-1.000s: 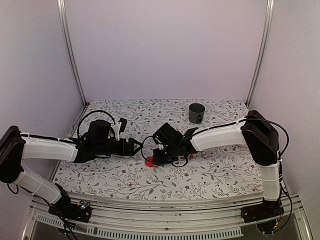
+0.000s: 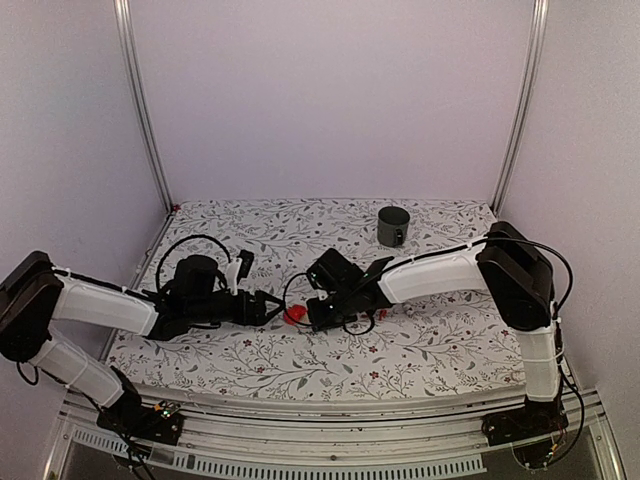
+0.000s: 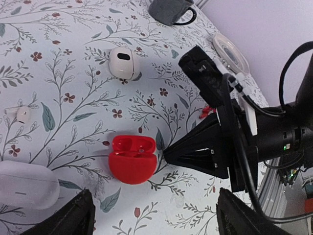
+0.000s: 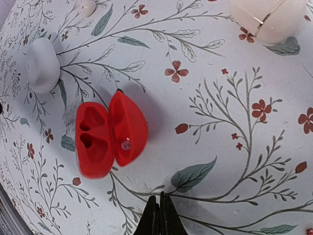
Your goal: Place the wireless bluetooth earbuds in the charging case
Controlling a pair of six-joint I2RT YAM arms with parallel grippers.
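Observation:
The red charging case (image 4: 93,154) stands open on the patterned mat, its two cavities visible empty in the right wrist view. My right gripper is shut beside it, with nothing visible between the fingertips. My left gripper is open above the mat, left of the right gripper in the top view. A small white earbud (image 3: 22,113) lies at the left in the left wrist view. A white oblong object (image 3: 27,183) lies nearer, and a white rounded case (image 3: 122,63) lies beyond the red case.
A dark mug (image 2: 393,225) stands at the back right. A white oval object (image 3: 230,53) and small red items (image 3: 208,110) are partly behind the right arm. The back and front of the mat are largely clear.
My left gripper has shifted slightly toward the front of the table. The red case shows a little further left in the top view; the right arm has barely moved.

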